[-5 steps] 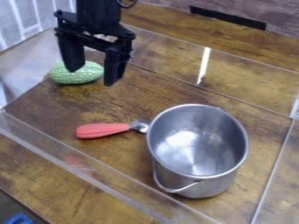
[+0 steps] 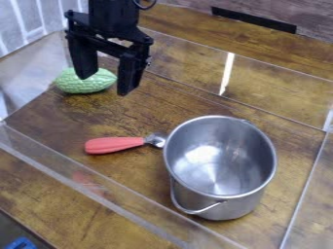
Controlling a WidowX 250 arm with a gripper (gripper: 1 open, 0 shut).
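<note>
My black gripper (image 2: 107, 73) hangs at the upper left, its two fingers spread wide apart with nothing seen between them. Behind and below it lies a green, bumpy vegetable (image 2: 81, 84), like a bitter melon, partly covered by the gripper. A utensil with a red handle (image 2: 115, 145) and a metal end lies on the wooden surface below. A steel pot (image 2: 220, 175) with a wire handle stands at the lower right.
A clear-walled tray or enclosure (image 2: 65, 170) surrounds the objects on the wooden table (image 2: 247, 53). The middle and upper right of the surface are clear. Something blue shows at the bottom left corner.
My gripper moved slightly right to where it is now. The objects have not moved.
</note>
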